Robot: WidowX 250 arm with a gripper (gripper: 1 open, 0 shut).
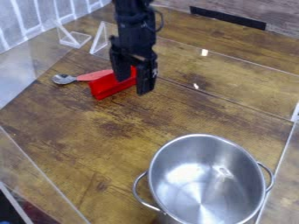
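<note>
My black gripper [133,73] hangs down at the upper middle, its fingers reaching to a red block [105,87] that lies on the wooden table. It overlaps the block's right part; whether it touches or holds it I cannot tell. A spoon [65,79] with a pinkish-red handle lies just left of the block.
A large steel pot [205,179] with two handles stands at the lower right. Clear plastic pieces [73,39] stand at the upper left near the edge. The middle and lower left of the wooden table [93,149] are clear.
</note>
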